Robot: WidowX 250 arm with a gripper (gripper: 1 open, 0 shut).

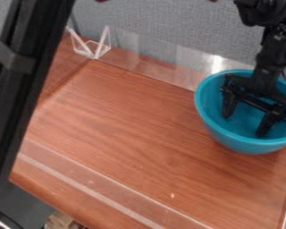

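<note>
A turquoise bowl (229,135) sits at the right side of the wooden surface. My black gripper (247,114) reaches down into it, its two fingers spread apart inside the bowl. Whether anything lies between or under them is hard to tell in the dark shapes.
The wooden surface (121,152) is clear to the left and front of the bowl. A clear low barrier runs along the back, with a small clear plastic bracket (90,46) at the back left. A black robot arm crosses the left foreground.
</note>
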